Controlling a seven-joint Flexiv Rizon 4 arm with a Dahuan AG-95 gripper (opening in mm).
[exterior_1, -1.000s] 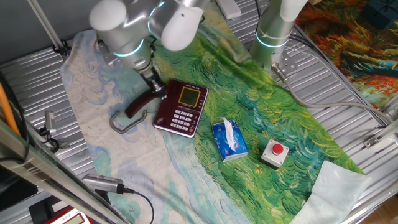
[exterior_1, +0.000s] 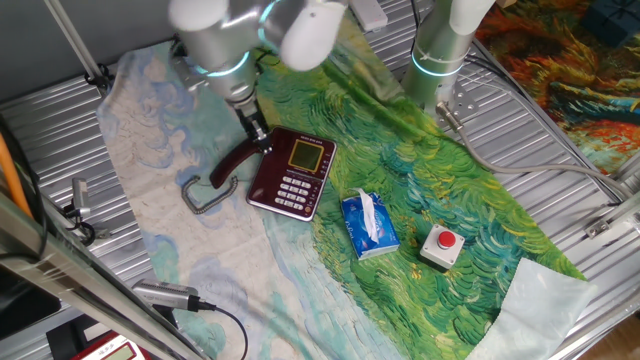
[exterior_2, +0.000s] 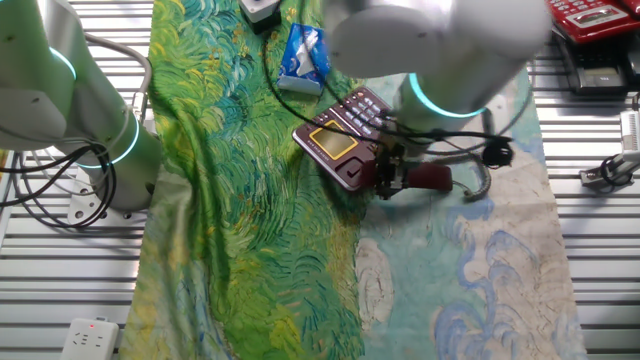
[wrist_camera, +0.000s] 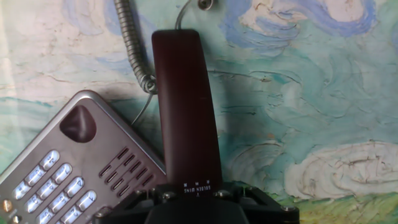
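A dark red telephone handset (wrist_camera: 186, 106) fills the middle of the wrist view, its lettered end at my gripper. In exterior view 1 the gripper (exterior_1: 260, 142) points down at the upper left corner of the telephone base (exterior_1: 264, 187), shut on that end of the handset (exterior_1: 232, 163). The handset's other end reaches left past the base, and its coiled cord (exterior_1: 212, 200) loops beside it. How high the handset sits above the base cannot be told. The base's keypad and screen face up.
A blue tissue pack (exterior_1: 371, 225) and a box with a red button (exterior_1: 441, 246) stand right of the telephone. A dark cable (exterior_2: 290, 108) crosses exterior view 2. Bare painted cloth (exterior_1: 200, 250) lies in front of the cord.
In exterior view 1, the gripper and the handset have shifted slightly to the right together, and the upper arm has swung right. The telephone base has stayed put.
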